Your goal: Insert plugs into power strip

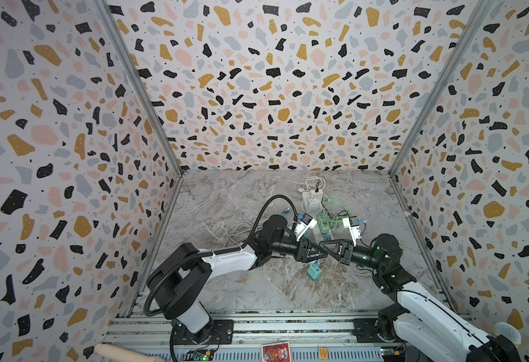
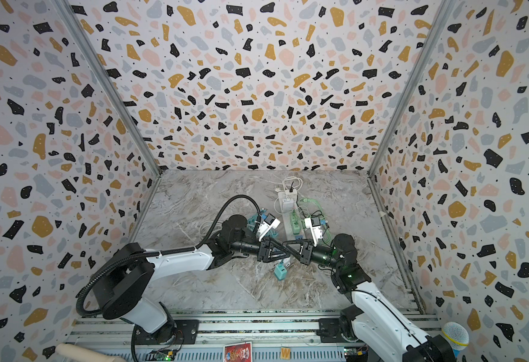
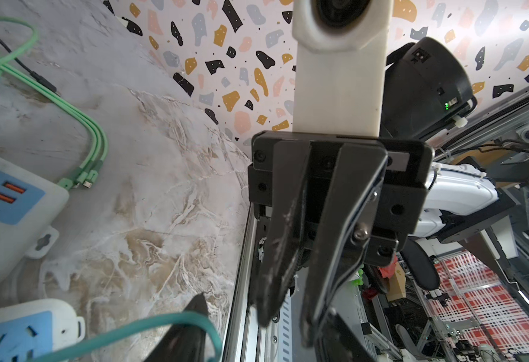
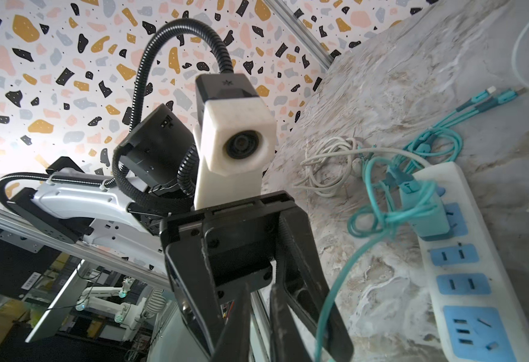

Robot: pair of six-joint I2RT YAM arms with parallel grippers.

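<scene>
In the right wrist view a teal charger sits at the upper end of the white power strip, with several blue sockets bare below it. Its teal cable runs down over a finger of my left gripper. That gripper has its fingers spread. Facing it closely, tip to tip above the table, is my right gripper, its fingers narrowly apart with nothing visible between them. A second teal charger hangs by that cable above the table just in front of them.
Behind the grippers lie a green charger and a white box with USB ports. Green cables, a white cable coil and blue cables are spread around. The front of the table is mostly clear.
</scene>
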